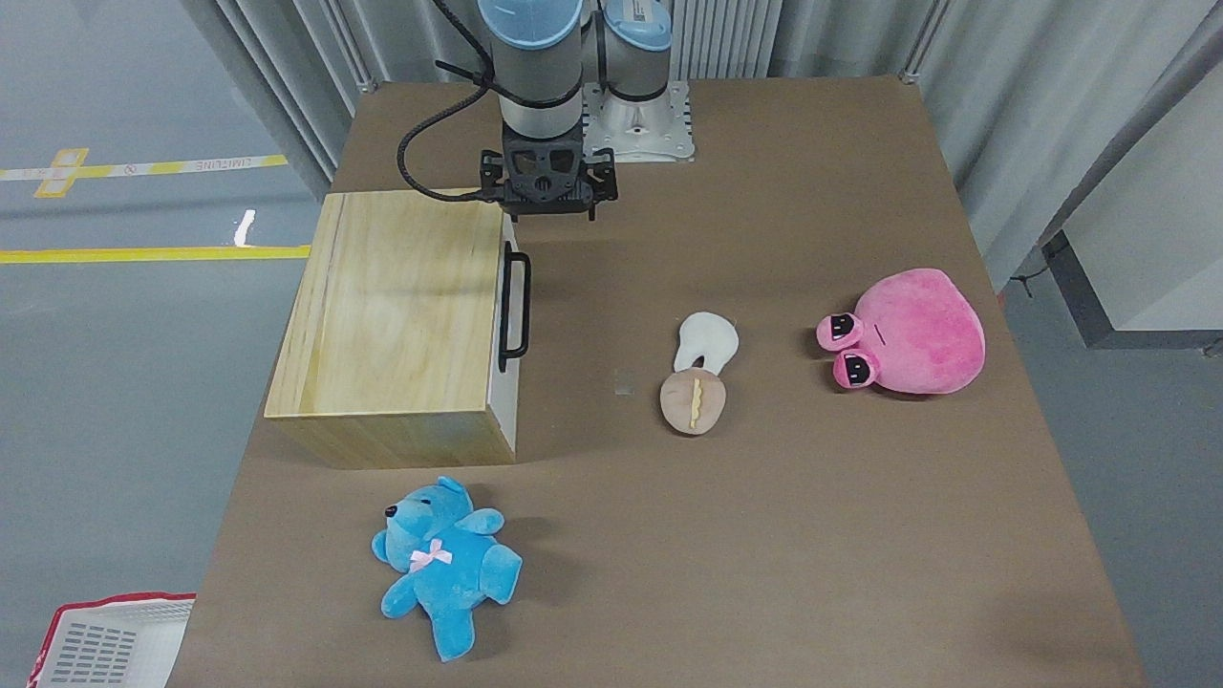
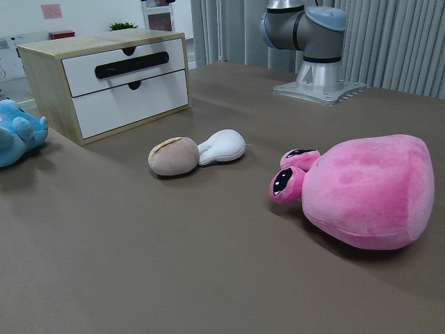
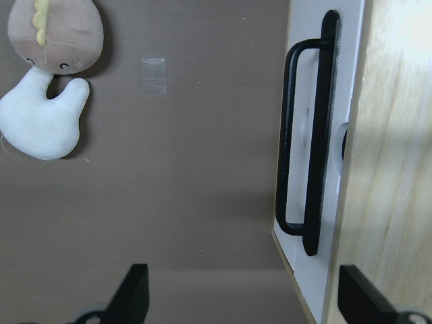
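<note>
My gripper (image 1: 549, 201) hangs near the back edge of the wooden cabinet (image 1: 390, 298), high over it. In the wrist view its two fingers (image 3: 133, 297) stand wide apart at the bottom, open, with nothing seen between them. Below it the cabinet's white front carries a black bar handle (image 3: 289, 135), also seen in the left view (image 2: 132, 65); both drawers look shut. A small plush (image 1: 698, 373) with white and beige parts lies right of the cabinet. A pink plush (image 1: 911, 333) lies farther right. A blue teddy bear (image 1: 447, 568) lies in front of the cabinet.
The brown table (image 1: 803, 539) has free room at the front right and between the cabinet and the small plush. A white basket (image 1: 115, 642) with a red rim stands on the floor at the front left. Curtains hang behind the arm's base (image 1: 642, 132).
</note>
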